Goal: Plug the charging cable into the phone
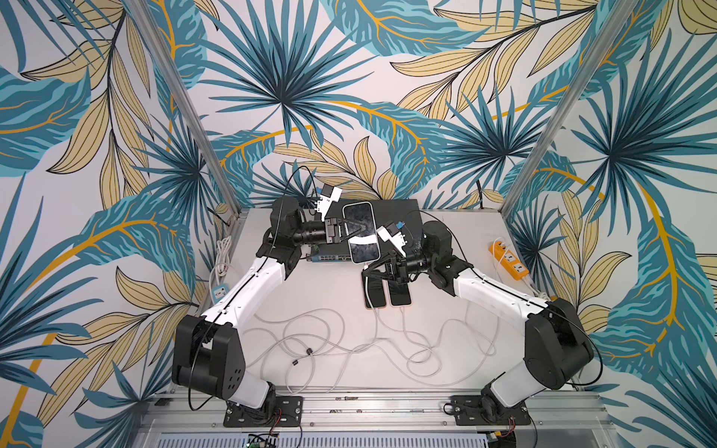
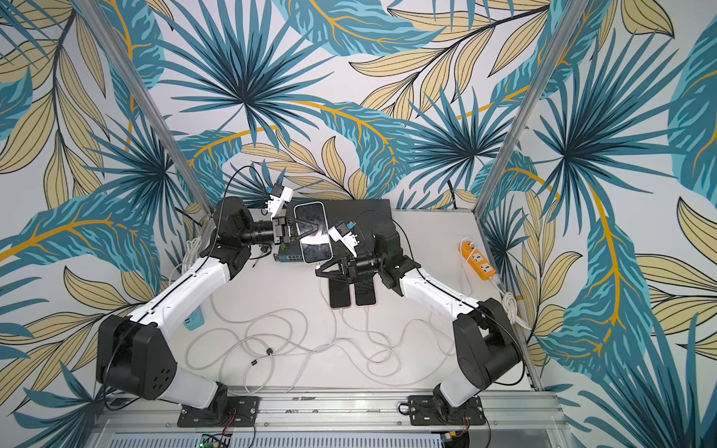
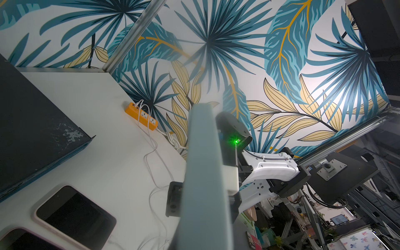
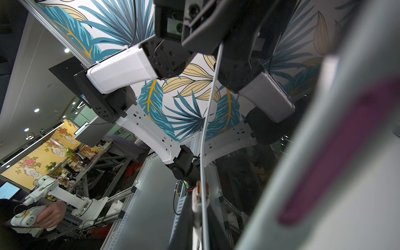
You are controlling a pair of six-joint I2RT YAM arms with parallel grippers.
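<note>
My left gripper (image 1: 355, 229) is shut on a dark-screened phone with a pale frame (image 1: 364, 254), raised above the table. In the left wrist view the phone (image 3: 206, 183) appears as a blurred pale bar hiding the fingers. Close to the phone's lower end is my right gripper (image 1: 367, 273), shut on the charging cable's end; the white cable (image 1: 375, 317) hangs down from it. A white plug (image 4: 197, 208) shows between dark fingertips in the right wrist view, against the phone's thin edge (image 4: 204, 154). Whether the plug sits in the port cannot be told.
Two other phones, one (image 2: 340, 296) beside another (image 2: 364, 291), lie under the right gripper. Behind stands a dark box (image 1: 407, 210). White cables (image 1: 313, 339) loop over the front of the table. An orange power strip (image 1: 508, 260) sits at the right.
</note>
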